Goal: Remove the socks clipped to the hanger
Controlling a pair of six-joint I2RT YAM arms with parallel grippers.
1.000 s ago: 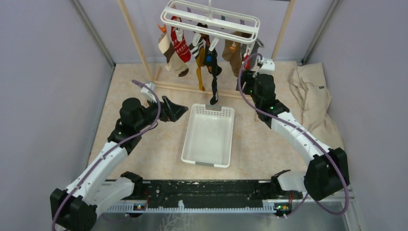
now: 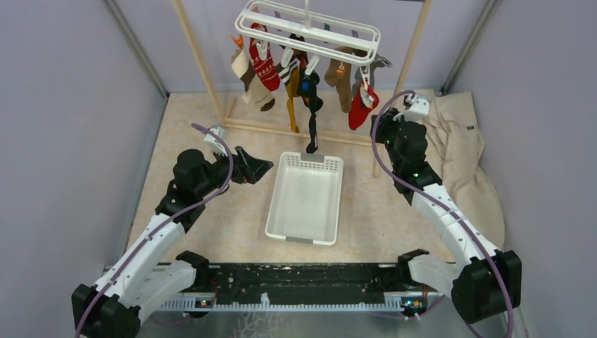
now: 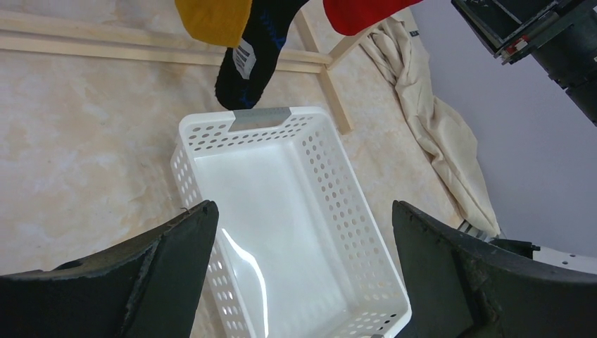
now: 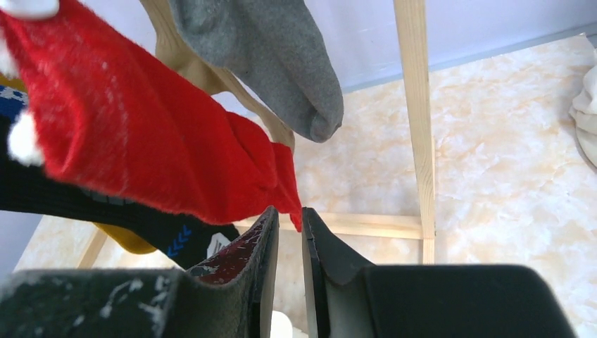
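Note:
Socks hang clipped on the white hanger (image 2: pixel 307 32): red patterned (image 2: pixel 264 67), beige, mustard, black, brown, grey (image 4: pixel 267 63) and red (image 2: pixel 360 108). My right gripper is beside the red sock (image 4: pixel 148 134), its fingers nearly together at the sock's lower tip; whether they pinch it is unclear. My left gripper stands open, lower and to the left, above the floor left of the white basket (image 2: pixel 270 211), with nothing between its fingers.
The wooden frame (image 2: pixel 200 60) surrounds the hanging socks. A beige cloth (image 2: pixel 457 162) lies at the right side. The floor left of the basket is clear.
My right arm has moved right, away from the hanger, and the red sock now shows more fully. My left arm has shifted slightly.

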